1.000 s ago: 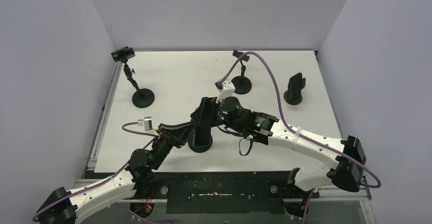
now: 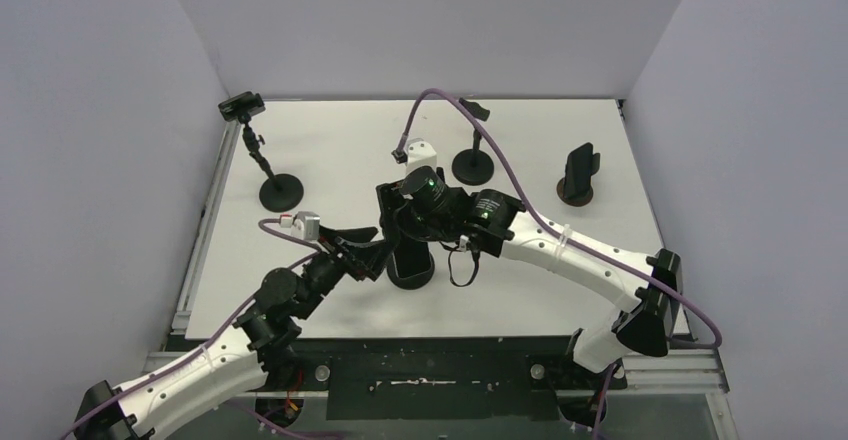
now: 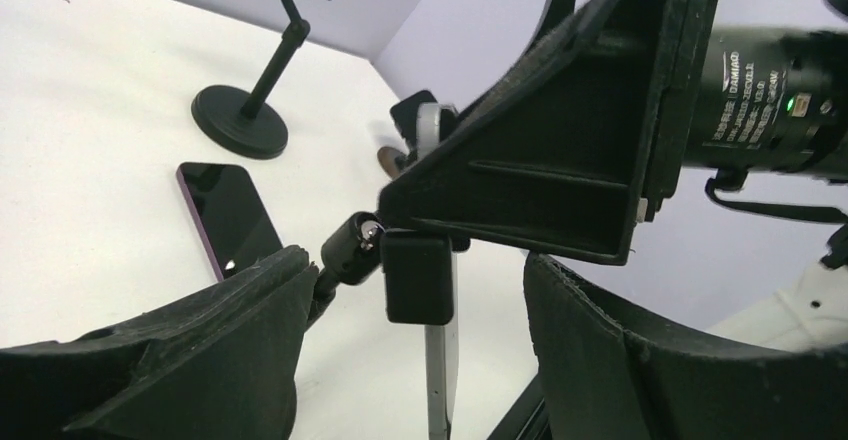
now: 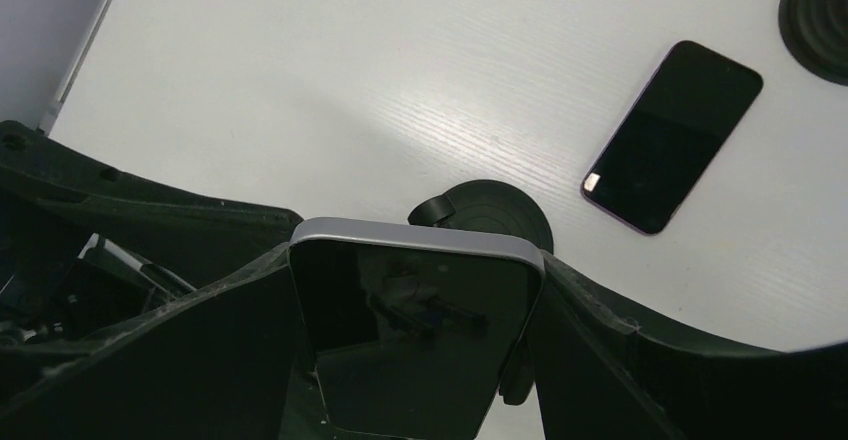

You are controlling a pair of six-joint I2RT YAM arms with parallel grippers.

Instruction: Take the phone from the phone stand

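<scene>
A dark phone (image 4: 415, 340) with a silver edge leans on its black stand near the table's front middle; the stand's round base (image 4: 500, 210) shows behind it. In the top view, the phone (image 2: 411, 258) is partly covered by my right gripper (image 2: 392, 210). Right fingertips lie along both side edges of the phone; whether they press on it is unclear. My left gripper is open, its fingers on either side of the stand's black head (image 3: 418, 278) and apart from it. The phone (image 3: 441, 370) appears edge-on below that head.
Another phone (image 4: 672, 138) lies flat on the table. Further stands are at the back left (image 2: 281, 192), back middle (image 2: 473, 166) and right (image 2: 578, 175). The front left of the table is bare.
The right arm has moved left and toward the back. My left gripper has risen toward the back and turned. The stand's base has shifted right and slightly back, the phone still on it.
</scene>
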